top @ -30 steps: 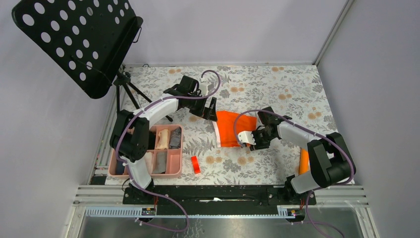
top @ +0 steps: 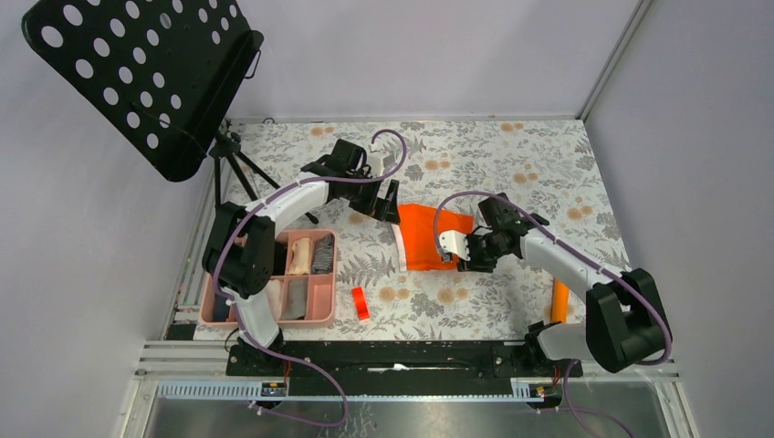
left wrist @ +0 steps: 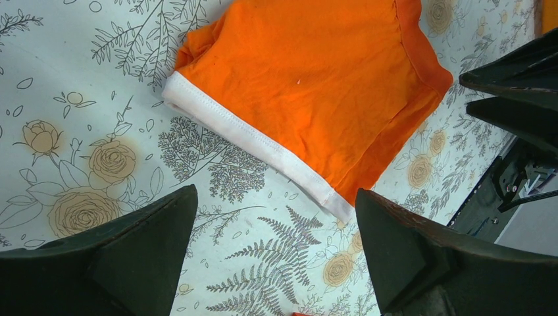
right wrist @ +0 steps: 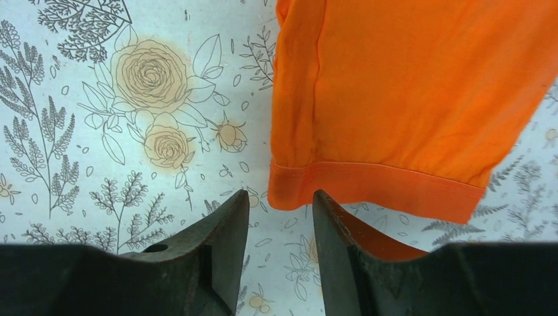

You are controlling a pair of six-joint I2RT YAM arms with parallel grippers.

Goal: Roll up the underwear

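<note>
Orange underwear [top: 423,235] lies flattened at the middle of the table, its white waistband [left wrist: 250,135] on the left side. My left gripper is open above it, at its upper left in the top view, with nothing between its fingers. My right gripper is part open over the orange band at the underwear's right edge, its fingertips beside a folded corner; nothing clearly sits between them.
A pink divided box [top: 319,299] with rolled garments stands at front left. A red object [top: 360,304] lies near the front, an orange strip [top: 559,299] at front right. A black perforated stand [top: 137,64] rises back left. The back right is clear.
The right arm's elbow has shifted outward and its gripper has moved slightly. The left arm and the underwear show no visible change.
</note>
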